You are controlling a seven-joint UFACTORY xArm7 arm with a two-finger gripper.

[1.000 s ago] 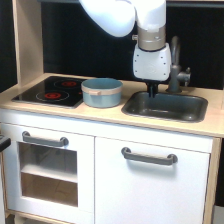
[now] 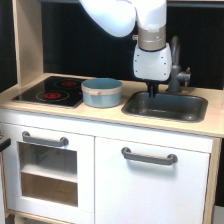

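My gripper (image 2: 152, 90) points down over the left part of the dark sink (image 2: 188, 116), below the white arm. Its black fingers are small against the dark background, and I cannot tell whether they are open or shut. A blue-grey pot (image 2: 102, 95) stands on the counter, left of the sink and beside the hob. The gripper is to the right of the pot, apart from it.
The black hob (image 2: 50, 91) with red rings lies at the counter's left. A grey faucet (image 2: 177, 70) rises just behind and right of the gripper. Below are an oven front (image 2: 47, 138) and a white cupboard door (image 2: 150, 190) with a grey handle (image 2: 149, 156).
The arm and gripper have moved very slightly, if at all. The pot has not visibly moved.
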